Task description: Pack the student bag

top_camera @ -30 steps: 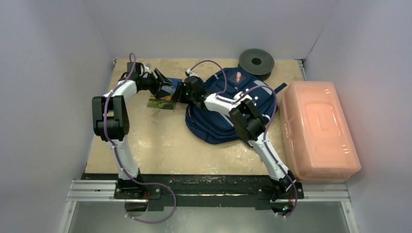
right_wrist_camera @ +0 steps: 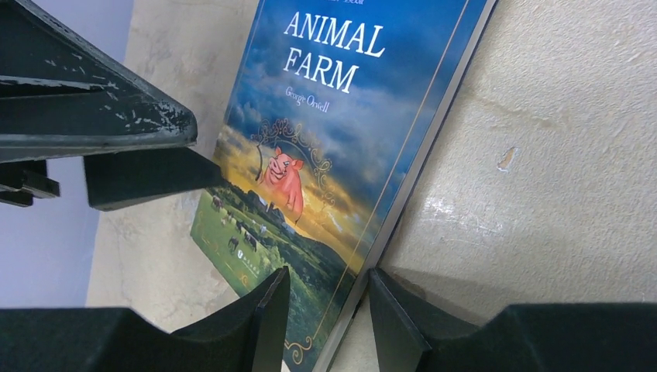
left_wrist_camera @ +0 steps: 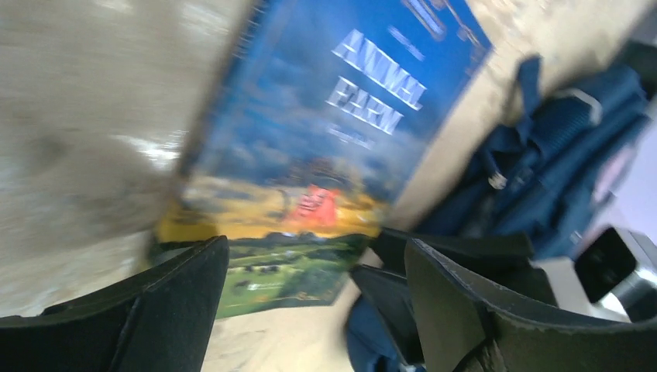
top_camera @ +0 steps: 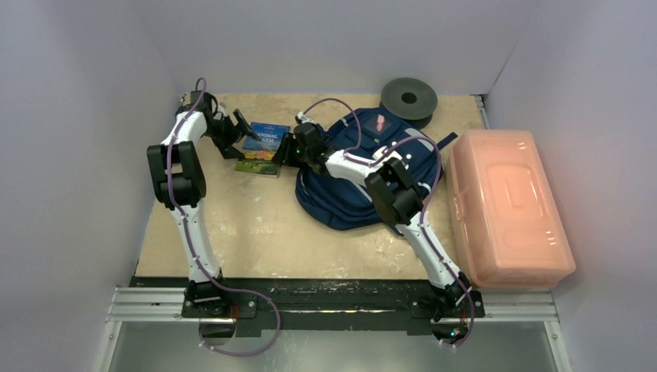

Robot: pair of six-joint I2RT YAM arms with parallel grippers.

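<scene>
The Animal Farm book lies on the table at the upper left, its cover facing up. My left gripper is at the book's left side, open, its fingers apart over the cover in the left wrist view. At the right edge of the book stands my right gripper, its fingers apart: one over the cover, the other beside the pale edge. Whether they touch the book I cannot tell. The navy student bag lies flat to the right, partly under my right arm.
A pink translucent bin stands at the far right. Behind the bag is a dark round spool. Bare table lies in front of the book. Walls close off the back and sides.
My left gripper was over the book a second ago, drew back to the upper left, and is now back at the book's left edge. The right arm and the bag look unchanged.
</scene>
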